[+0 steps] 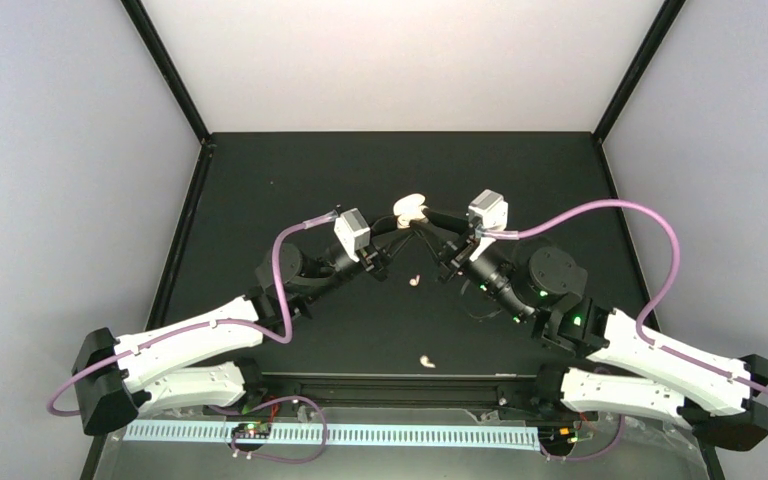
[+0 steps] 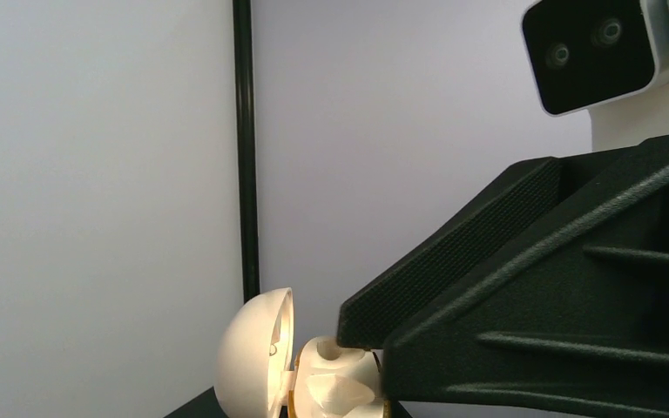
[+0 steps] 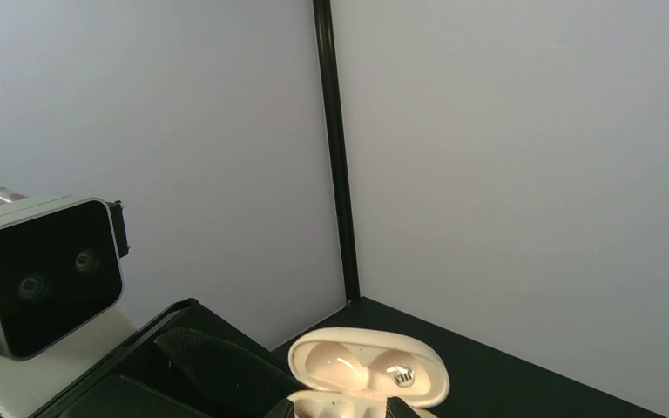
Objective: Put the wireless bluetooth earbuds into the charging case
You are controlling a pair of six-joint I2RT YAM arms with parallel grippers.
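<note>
The white charging case (image 1: 410,208) is held up at the centre, between both grippers, its lid (image 2: 248,353) open. My left gripper (image 1: 392,225) is shut on it. In the right wrist view the lid (image 3: 340,366) shows its two hollows above the body, whose lower part is cut off. My right gripper (image 1: 425,225) is at the case, its fingers large over the body in the left wrist view; whether it grips cannot be told. Two small white earbuds lie on the mat, one earbud (image 1: 415,280) below the case, another earbud (image 1: 426,362) near the front edge.
The black mat (image 1: 290,180) is clear at the back and sides, bounded by pale walls and dark frame posts. Both arms reach in from the front, with pink tubes looped over them.
</note>
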